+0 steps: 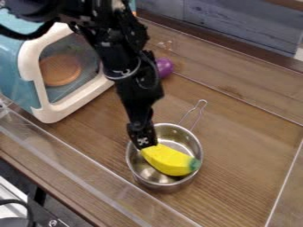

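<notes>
A yellow banana-like toy (168, 160) with a green tip lies in a steel pan (159, 179), its wire handle pointing to the back right. The black gripper (143, 136) is over the pan's left rear rim, just above the left end of the toy. Whether its fingers are open or shut, or touching the toy, is unclear.
A light blue appliance (24, 53) with an open white-framed door and a round wooden disc inside stands at the back left. A purple object (164, 67) is partly hidden behind the arm. The wooden table (243, 142) is clear on the right.
</notes>
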